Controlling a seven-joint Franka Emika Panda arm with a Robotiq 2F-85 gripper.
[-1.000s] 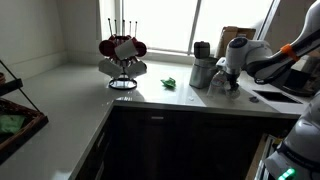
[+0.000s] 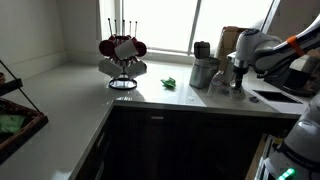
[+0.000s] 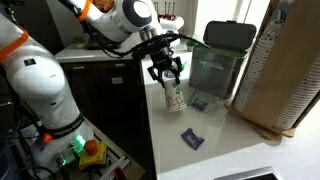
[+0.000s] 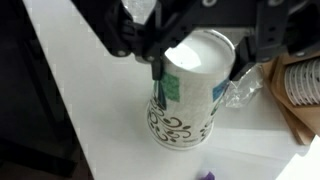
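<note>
A white paper-like cup [image 4: 182,122] with a dark scroll pattern and a blue-green patch fills the middle of the wrist view. My gripper is shut on its upper part, one dark finger on each side. From the second exterior view, the same cup [image 3: 175,99] hangs beneath the gripper [image 3: 168,77] over the white counter. Whether its base touches the counter is hard to tell. In the first exterior view, the gripper [image 2: 238,84] is at the right end of the counter, the cup small there.
A grey bin [image 3: 211,72] stands just behind the cup. Dark flat items [image 3: 192,138] lie on the counter nearby. Clear plastic [image 4: 242,88] sits beside the cup. Farther left are a mug rack [image 2: 123,82] and a green cloth [image 2: 168,82]. The middle counter is mostly free.
In the first exterior view, the arm's wrist and gripper have shifted a little to the right over the last second. The rack, bin and cloth have stayed put.
</note>
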